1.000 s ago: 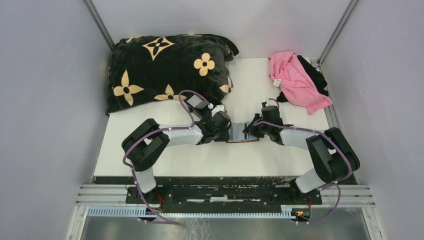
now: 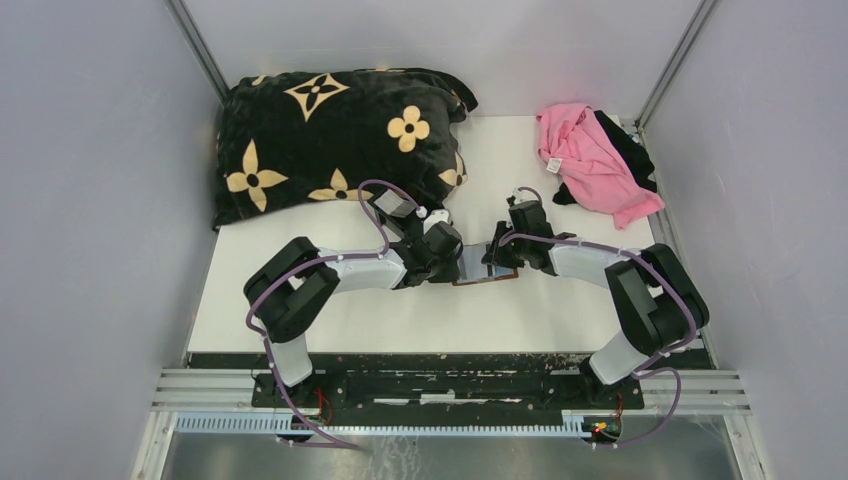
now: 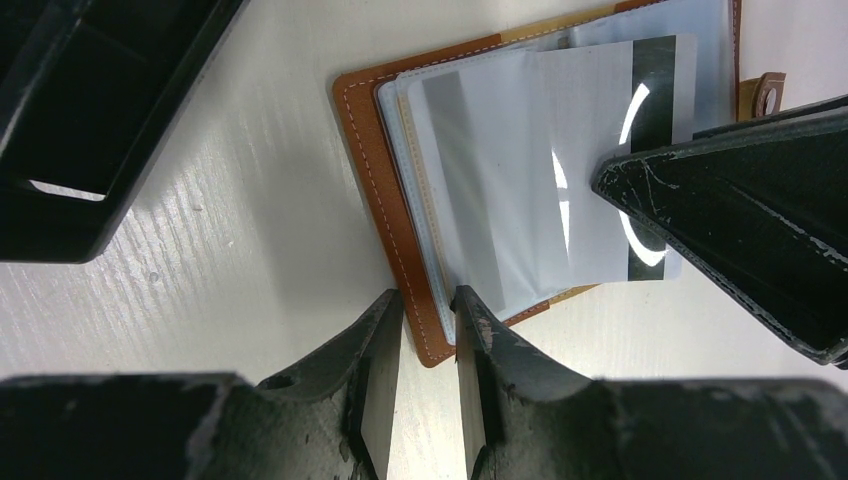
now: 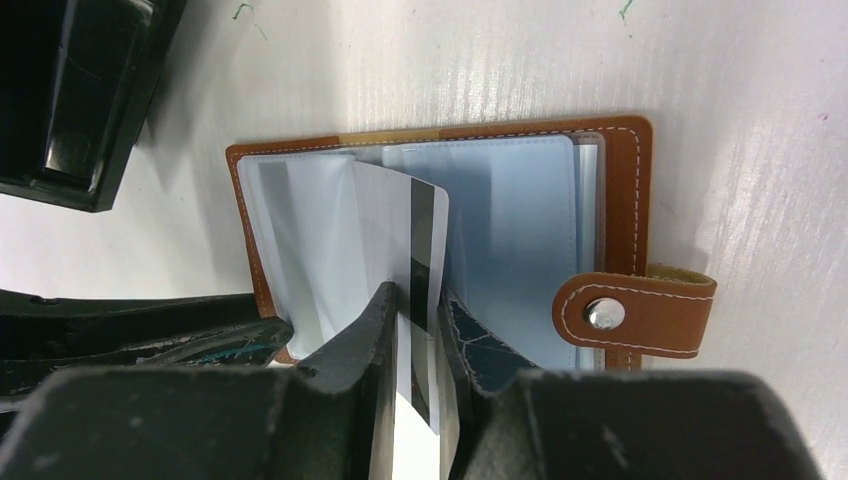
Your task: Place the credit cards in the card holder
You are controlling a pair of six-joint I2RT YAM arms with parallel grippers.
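The brown leather card holder [image 2: 475,277] lies on the table, clear sleeves facing up. A white card with a dark stripe [image 3: 590,100] lies across its sleeves. In the right wrist view my right gripper is at the card's striped edge, fingers around it, part open; whether it grips is unclear. My left gripper is low at the holder's near left edge, fingertips close to the sleeve border, slightly apart.
A black tray [image 2: 390,208] stands just behind the left arm. A dark patterned cushion [image 2: 330,130] fills the back left, pink cloth [image 2: 590,160] the back right. The front table is mostly clear.
My right arm has moved slightly left and toward the back over the holder. The left arm has stayed where it was.
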